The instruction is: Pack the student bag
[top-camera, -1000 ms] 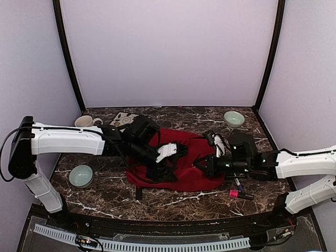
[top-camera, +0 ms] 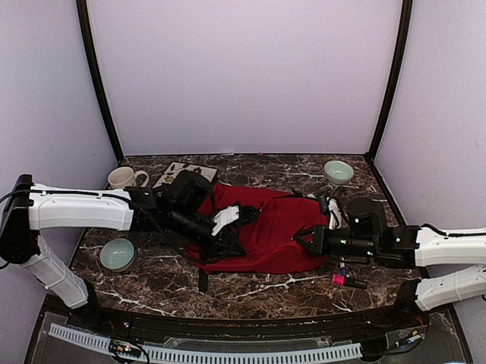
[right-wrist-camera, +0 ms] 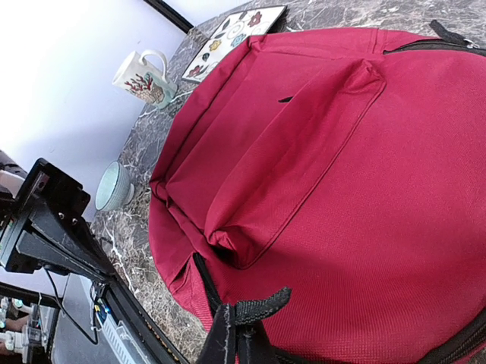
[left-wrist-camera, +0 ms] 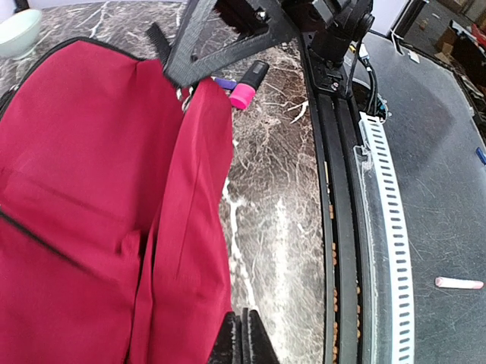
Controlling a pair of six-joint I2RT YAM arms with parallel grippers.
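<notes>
The red bag (top-camera: 273,250) lies flat on the dark marble table between both arms. In the right wrist view, a black zipper pull (right-wrist-camera: 263,305) sticks out across the tips of my right gripper, which is shut on it. The left wrist view shows the same fingers at the bag's far corner, with the pull's black tab (left-wrist-camera: 158,44) poking out. My left gripper is shut, nothing showing between its fingers, over the bag's near edge; whether it touches the cloth I cannot tell. The bag's inside is hidden.
Right of the bag lies a pink-and-black marker (top-camera: 348,281). Green bowls stand at the left (top-camera: 117,255) and back right (top-camera: 339,172). A white mug (top-camera: 127,177) and a flower-patterned board (right-wrist-camera: 237,36) sit at the back left. The front strip of table is mostly clear.
My left gripper went left. Its fingers closed at the red bag's near edge but caught none of the cloth. The right gripper has moved slightly right with the zipper pull, and the bag has shifted a little the same way.
</notes>
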